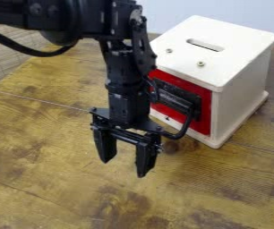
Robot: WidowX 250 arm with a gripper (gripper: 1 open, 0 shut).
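My black gripper (pixel 125 156) hangs at the centre of the camera view over the wooden table, fingers pointing down and apart, with nothing between them. A white box (pixel 237 80) with a slot and two small bolts on its sloped top stands to the right, behind the gripper. Its red front panel (pixel 197 128) carries a dark fitting, partly hidden by my arm and a black cable.
The wooden table (pixel 55 179) is bare in front and to the left of the gripper. A pale wall is behind the box, and tiled floor shows past the table's edge at upper left.
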